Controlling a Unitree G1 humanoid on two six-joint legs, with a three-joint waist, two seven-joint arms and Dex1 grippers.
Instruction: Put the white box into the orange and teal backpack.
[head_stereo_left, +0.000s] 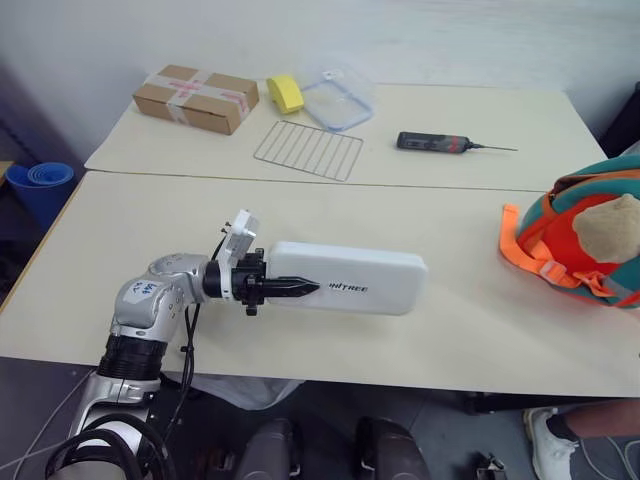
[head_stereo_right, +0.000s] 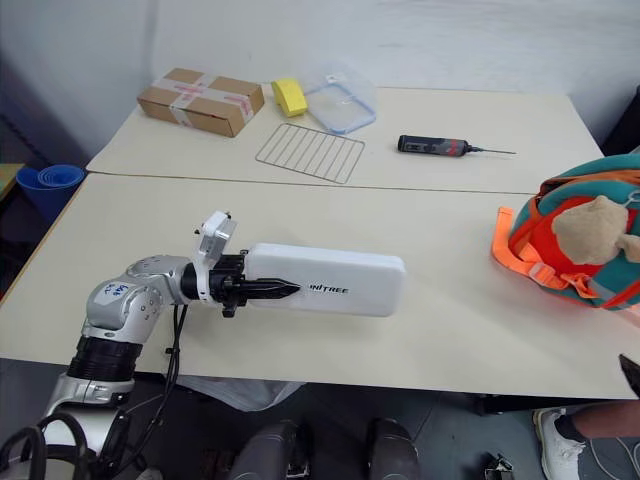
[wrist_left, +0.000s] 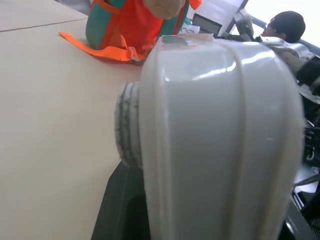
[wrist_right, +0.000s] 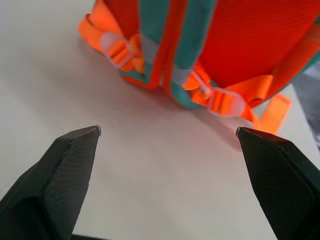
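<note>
The long white box (head_stereo_left: 345, 278), lettered on its upper face, extends rightward from my left gripper (head_stereo_left: 300, 284), which is shut on its left end. From the left wrist, the white box (wrist_left: 215, 140) fills the middle, with a dark finger (wrist_left: 122, 205) beside it. At the table's right edge sits the orange and teal backpack (head_stereo_left: 560, 225), a beige plush shape on its front and an orange strap trailing left. My right gripper is open and empty, facing the backpack's orange straps (wrist_right: 220, 100). Whether the bag's top is open cannot be made out.
Along the back lie a cardboard carton (head_stereo_left: 195, 98), a yellow object (head_stereo_left: 285, 93), a clear plastic container (head_stereo_left: 338, 105), a wire rack (head_stereo_left: 308, 150) and a black tool with a thin shaft (head_stereo_left: 433, 142). Bare tabletop (head_stereo_left: 465, 290) separates the white box from the backpack.
</note>
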